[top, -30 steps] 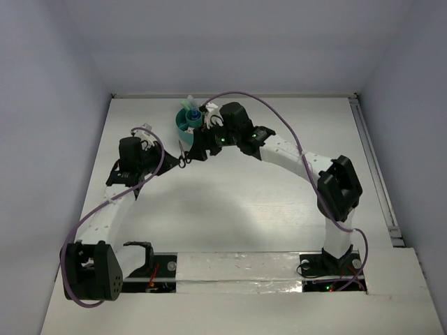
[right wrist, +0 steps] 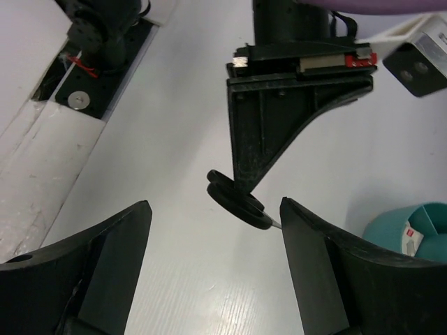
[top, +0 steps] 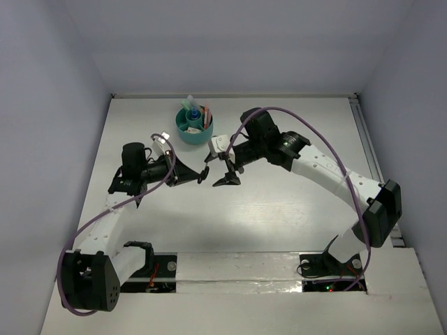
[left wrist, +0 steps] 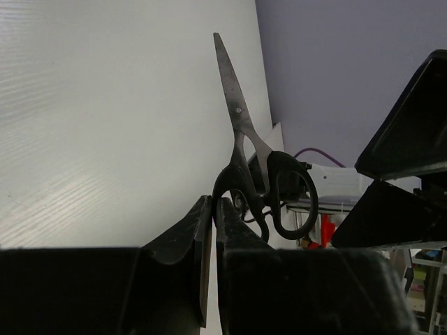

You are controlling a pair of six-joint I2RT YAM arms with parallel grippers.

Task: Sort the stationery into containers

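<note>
Black-handled scissors (left wrist: 293,230) hang in my left gripper, which is shut on a handle, with the blades pointing away in the left wrist view. From above, the scissors (top: 203,174) are between the two grippers. My right gripper (top: 227,179) is open, facing them with nothing between its fingers; in the right wrist view the scissors (right wrist: 235,202) are beyond its fingertips. A teal multi-part container (top: 193,136) at the back holds pens and other small items; its rim (right wrist: 391,220) shows at the right wrist view's right.
The white table (top: 265,209) is bare in front of and between the arms. Grey walls enclose the back and sides. The right arm reaches across the table's right half.
My left gripper has moved right and toward the front with the scissors. My right gripper has shifted right and toward the front, away from the container.
</note>
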